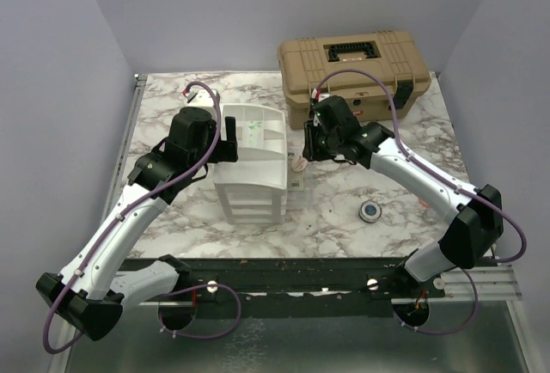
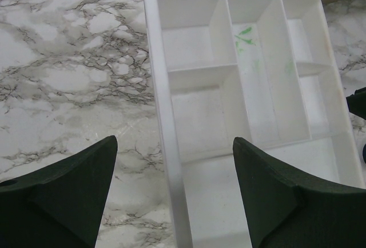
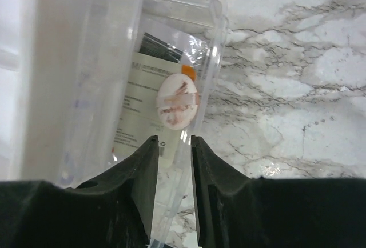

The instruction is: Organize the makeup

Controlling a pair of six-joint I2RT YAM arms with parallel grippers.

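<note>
A white plastic organizer point(image 1: 251, 175) with small compartments on top stands mid-table; its compartments point(image 2: 206, 111) look empty in the left wrist view. Beside it a clear open drawer point(image 3: 214, 42) holds a flat package point(image 3: 137, 111) and an oval pale puff point(image 3: 177, 100). My right gripper hangs over that drawer just below the puff, fingertips part open, holding nothing visible. My left gripper is open over the organizer's left wall.
A tan toolbox point(image 1: 353, 68) sits at the back right. A small round container point(image 1: 369, 211) lies on the right of the marble table. The table's left strip is clear.
</note>
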